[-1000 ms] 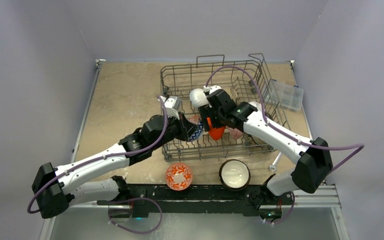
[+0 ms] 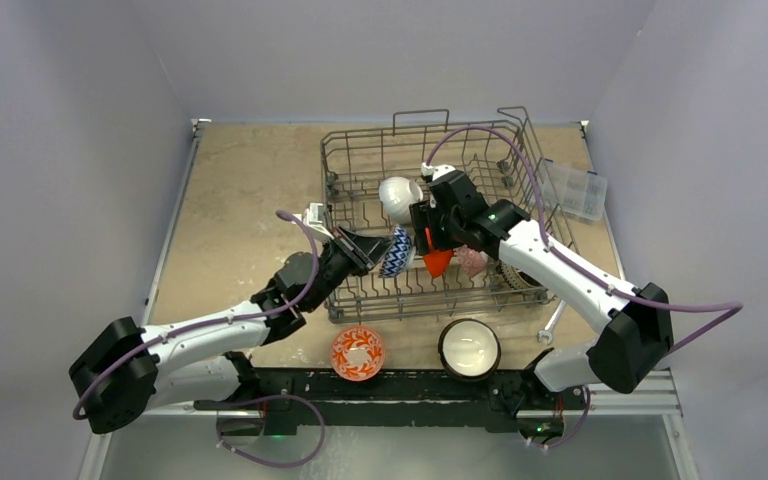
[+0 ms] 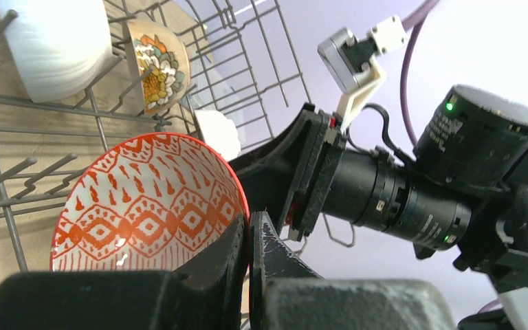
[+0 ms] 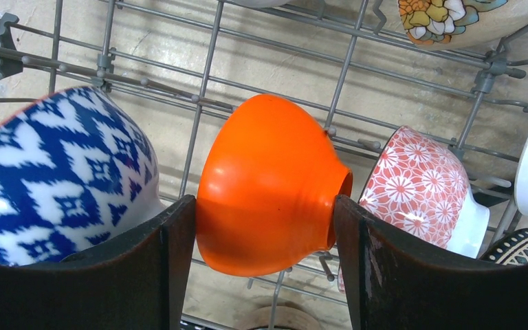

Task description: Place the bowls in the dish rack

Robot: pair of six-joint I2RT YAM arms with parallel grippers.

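My left gripper is shut on the rim of a blue-and-white bowl (image 2: 396, 251) with a red-patterned inside (image 3: 148, 199), held over the rack's front left. My right gripper is shut on an orange bowl (image 4: 265, 165) in the rack (image 2: 360, 305), between the blue-and-white bowl and a pink floral bowl (image 4: 416, 185). A white bowl (image 2: 400, 198) and a flowered bowl (image 3: 158, 69) stand behind.
An orange-patterned bowl (image 2: 357, 353) and a dark-rimmed white bowl (image 2: 469, 349) sit on the counter in front of the rack. A clear container (image 2: 580, 190) lies at the right. The counter's left side is clear.
My left gripper has drawn back slightly to the left with the blue-and-white bowl visible at its tips. My right gripper has shifted slightly right.
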